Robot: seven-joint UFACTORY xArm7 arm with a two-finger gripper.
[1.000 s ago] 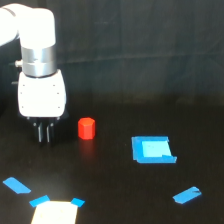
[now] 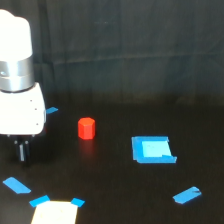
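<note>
A small red block (image 2: 86, 128) stands on the black table, left of the middle of the camera view. My gripper (image 2: 23, 151) hangs from the white arm at the left edge, to the left of the block and lower in the picture. Its dark fingers blend into the dark table, and I cannot tell how far apart they are. A clear gap of table lies between the gripper and the block.
A pale square edged with blue tape (image 2: 156, 149) lies right of centre. A white square (image 2: 54, 213) with blue tape at its corners is at the bottom edge. Loose tape strips (image 2: 187, 195) lie around. The middle of the table is clear.
The arm and gripper have moved left and lower in the picture, farther from the red block. The block and the taped squares have not moved.
</note>
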